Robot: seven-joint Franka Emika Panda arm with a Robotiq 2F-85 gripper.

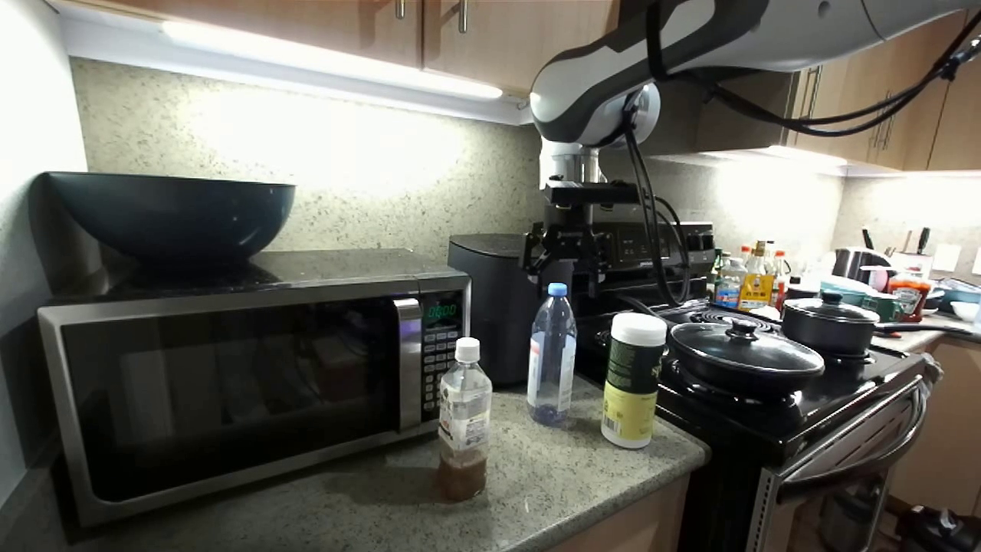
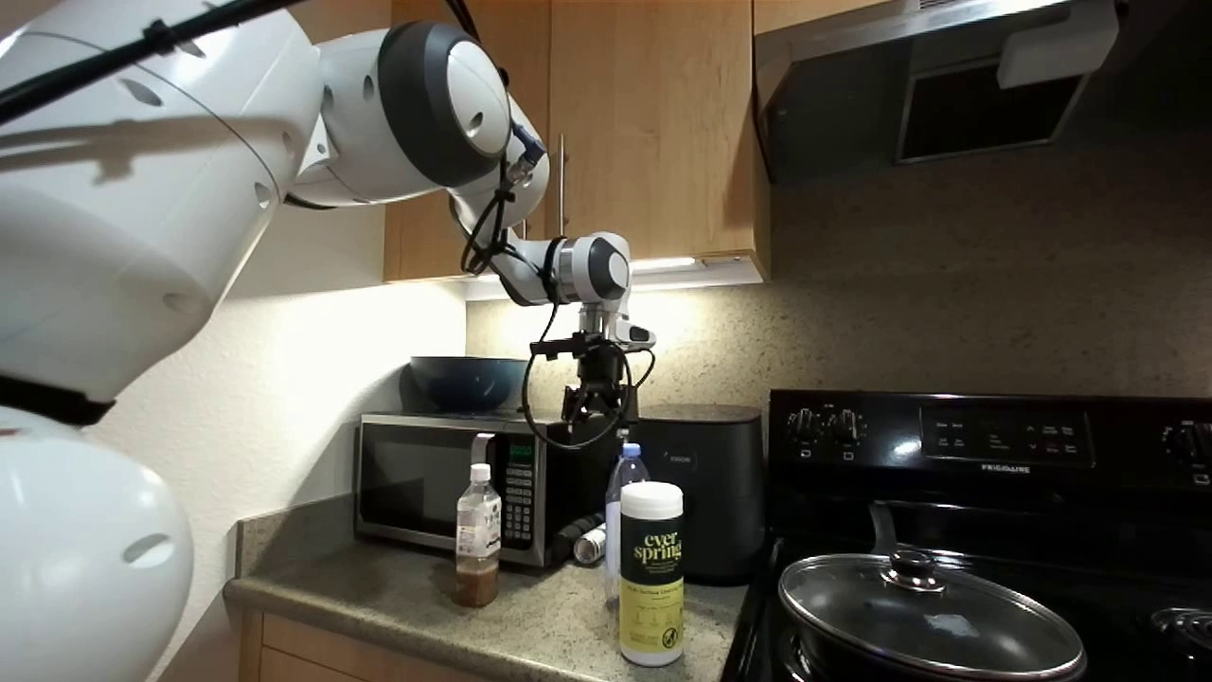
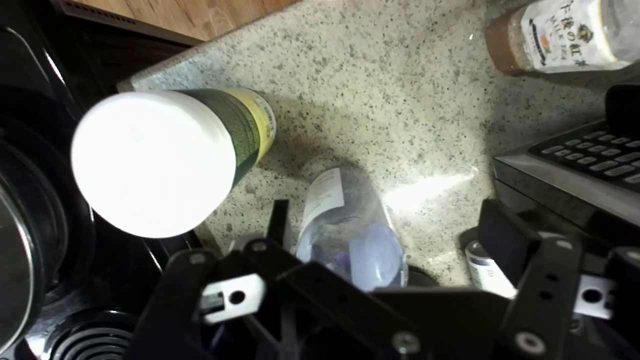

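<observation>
My gripper [image 1: 562, 267] hangs fingers-down above the counter, open, with nothing between its fingers. Just below it in exterior view 1 stands a clear bottle [image 1: 552, 363] with a blue cap, upright on the counter. From the wrist, this bottle [image 3: 348, 228] appears below the gap between the fingers, its top partly hidden by the gripper's own parts. A white-lidded green and yellow canister [image 1: 634, 386] stands to its right. On the other side, nearer the microwave, is a white-capped milk tea bottle [image 1: 464, 423] with brown liquid in the bottom.
A microwave [image 1: 248, 386] carrying a dark bowl [image 1: 175, 216] fills the left. Behind the clear bottle is a black appliance [image 2: 699, 489]. A stove with a lidded pan [image 1: 745, 354] borders the counter on the right. Bare counter [image 1: 542, 478] lies in front of the bottles.
</observation>
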